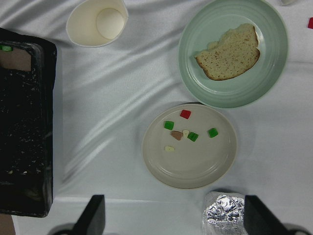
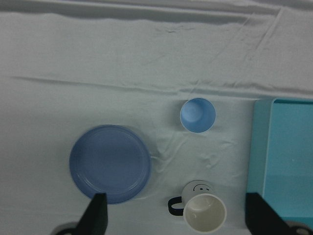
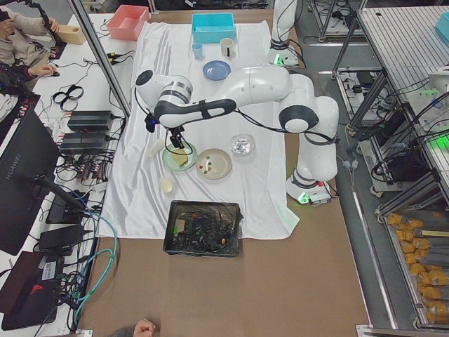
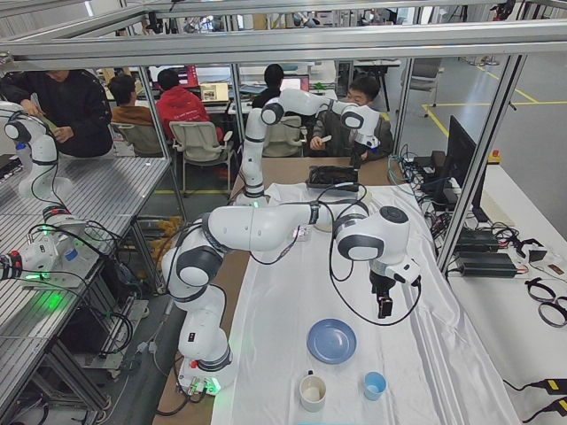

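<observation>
My left gripper hangs open above a beige plate [image 1: 190, 156] holding small red, green and pale pieces; a mint plate [image 1: 230, 93] with a slice of bread [image 1: 227, 58], a white cup [image 1: 98, 22] and a foil-covered item [image 1: 223, 213] lie around it. My right gripper is open over the far end, above a blue plate [image 2: 110, 164], a blue cup [image 2: 197, 115] and a smiley mug [image 2: 204, 213]. No object shows between either gripper's fingertips.
A black bin [image 3: 202, 249] sits at the cloth's near edge, a blue bin [image 3: 213, 35] and pink bin [image 3: 128, 21] at the far end. The arms overlap parts of the camera views. Bare cloth [image 2: 122, 58] surrounds the dishes.
</observation>
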